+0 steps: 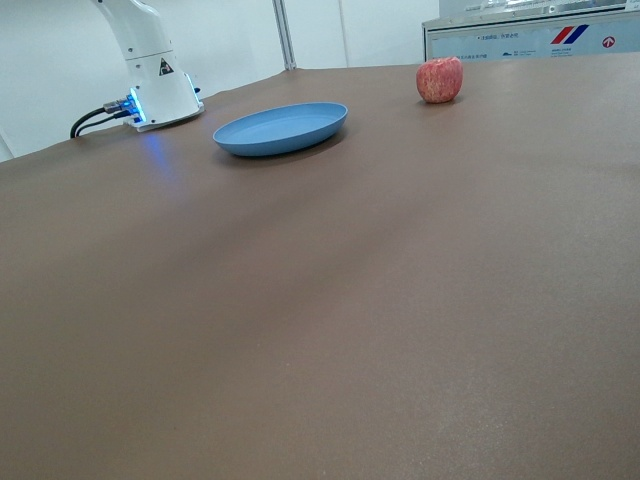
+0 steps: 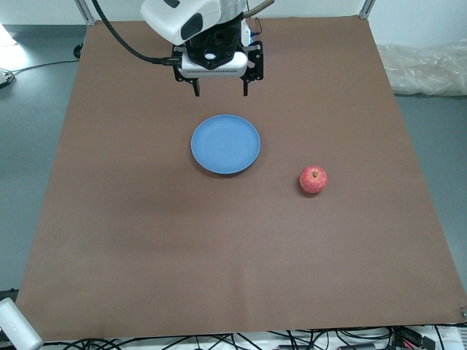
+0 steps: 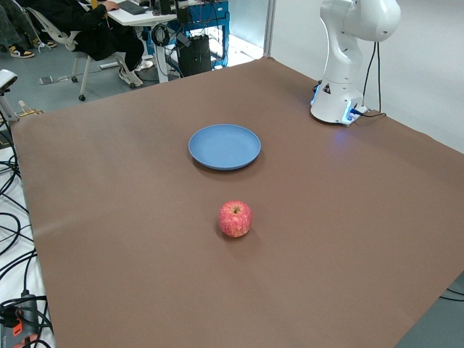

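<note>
A blue plate (image 2: 225,144) lies flat near the middle of the brown table; it also shows in the top view (image 1: 280,129) and right view (image 3: 225,147). A red apple (image 2: 313,179) rests on the table to the right of the plate in the left view, behind and right of it in the top view (image 1: 439,80), and nearer the camera in the right view (image 3: 235,218). My gripper (image 2: 221,91) hangs at the far end in the left view, beyond the plate, its two fingers apart with nothing between them. The top and right views show only the arm, not the fingers.
The brown table (image 2: 146,248) is otherwise bare, with wide free room around plate and apple. Cables and equipment run along one edge below it. In the right view the arm's base (image 3: 337,101) stands at the far right edge, and a person sits at a desk beyond the table.
</note>
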